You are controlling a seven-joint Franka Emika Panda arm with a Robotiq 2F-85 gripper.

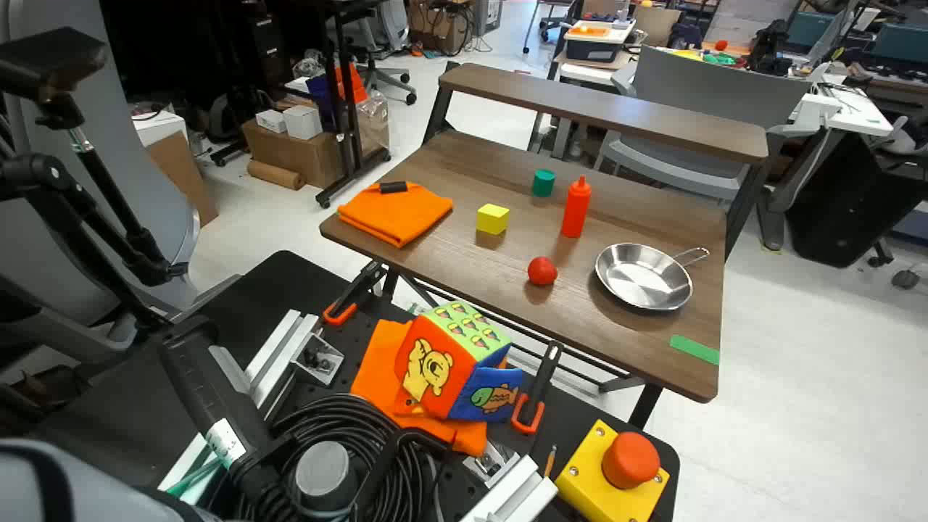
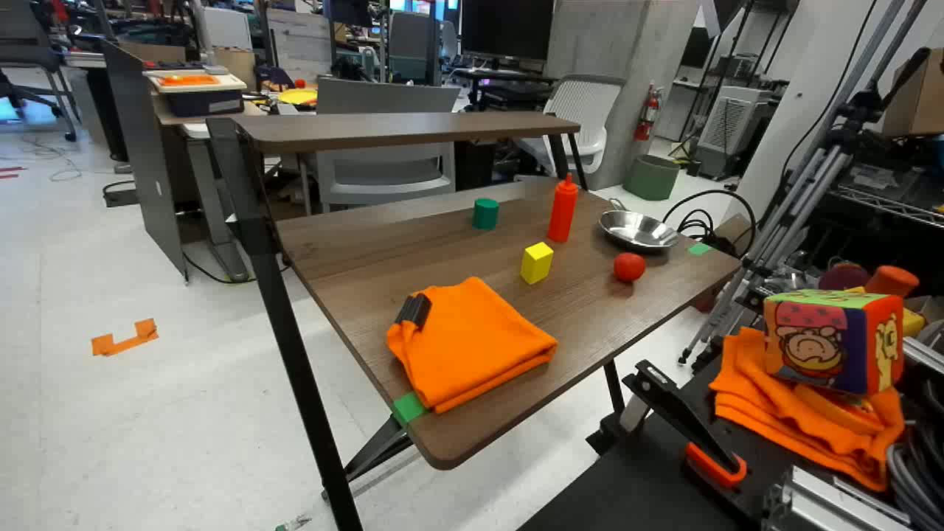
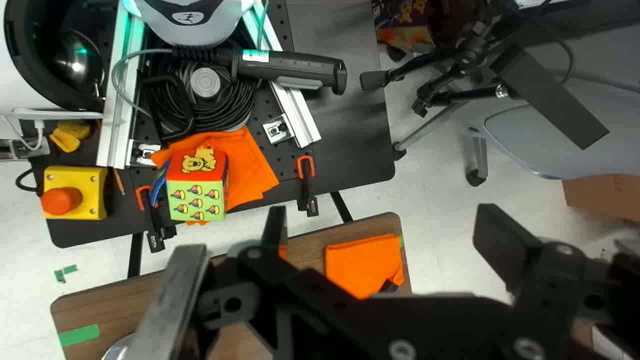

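My gripper shows only in the wrist view, its fingers spread wide with nothing between them, high over the tables. On the brown table (image 1: 522,278) stand a yellow block (image 1: 492,219), a green cylinder (image 1: 543,183), an upright red squeeze bottle (image 1: 576,207) and a red ball (image 1: 541,270). A steel pan (image 1: 644,277) lies at the table's right side, empty. Folded at the opposite end is an orange cloth (image 2: 478,341) with a dark object (image 2: 413,311) on its edge. In the wrist view the gripper hides much of the table, including the block, ball and bottle.
A raised shelf (image 1: 600,109) runs along the table's back edge. The black bench (image 3: 354,138) holds a soft picture cube (image 3: 196,183) on another orange cloth, coiled cable, clamps and a yellow box with a red button (image 1: 613,470). Bare tabletop surrounds the small objects.
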